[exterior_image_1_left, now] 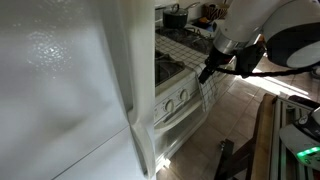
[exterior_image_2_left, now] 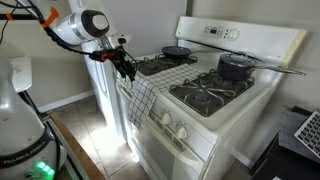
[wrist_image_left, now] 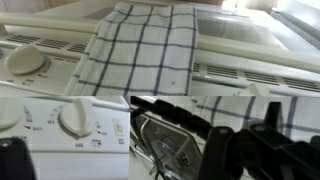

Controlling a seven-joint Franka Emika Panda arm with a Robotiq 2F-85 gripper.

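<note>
A white towel with a dark check pattern [exterior_image_2_left: 145,95] lies across the middle of the stove top and hangs down over its front. My gripper [exterior_image_2_left: 127,70] is at the stove's front edge, close beside the towel, and stands open. In exterior view 1 the gripper [exterior_image_1_left: 207,74] overlaps the upper part of the hanging cloth, so contact cannot be judged there. The towel [wrist_image_left: 140,45] fills the upper middle of the wrist view, with dark fingers [wrist_image_left: 15,160] low in the picture. No cloth shows gripped.
The white stove has front knobs [wrist_image_left: 75,117] and burner grates [exterior_image_2_left: 207,92] on both sides of the towel. A dark pot [exterior_image_2_left: 237,66] with a long handle and a black pan [exterior_image_2_left: 176,51] stand on it. A tall white panel [exterior_image_1_left: 60,90] stands left in exterior view 1.
</note>
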